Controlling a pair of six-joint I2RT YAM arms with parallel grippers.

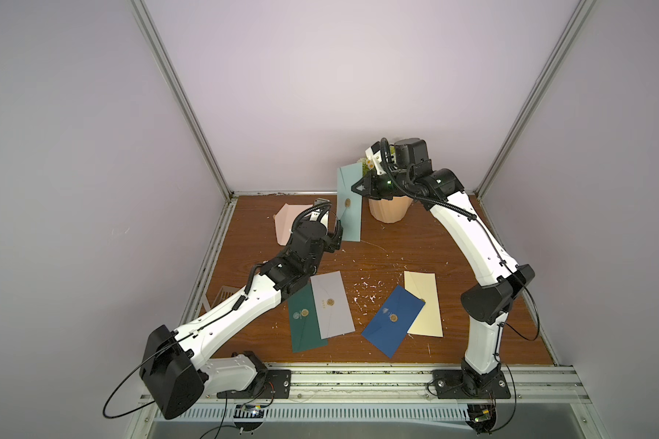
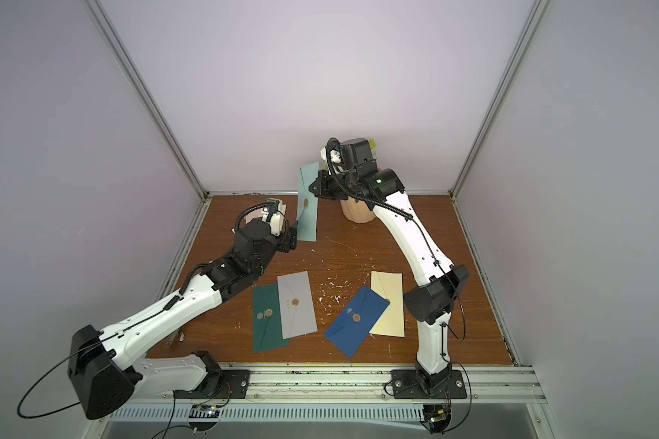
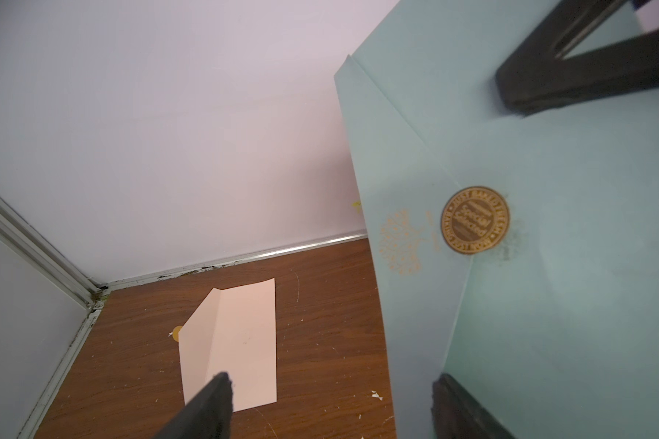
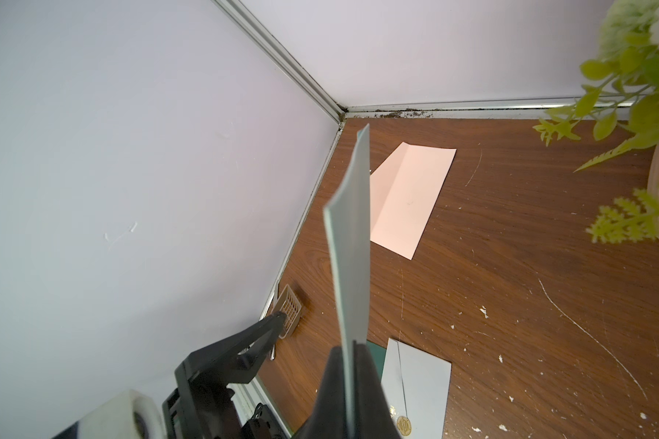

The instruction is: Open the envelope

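A light blue envelope hangs upright above the table, my right gripper shut on it from the right. Its flap lies flat under a round gold seal, with a patterned print beside it. In the right wrist view the envelope shows edge-on between the dark fingers. Close to its left edge, my left gripper stands open and holds nothing. One left finger overlaps the envelope's lower part in the left wrist view; whether it touches cannot be told.
A pink envelope lies at the back left. Green, grey, blue and cream envelopes lie in front. A flower pot stands behind the right gripper. Paper scraps dot the bare middle.
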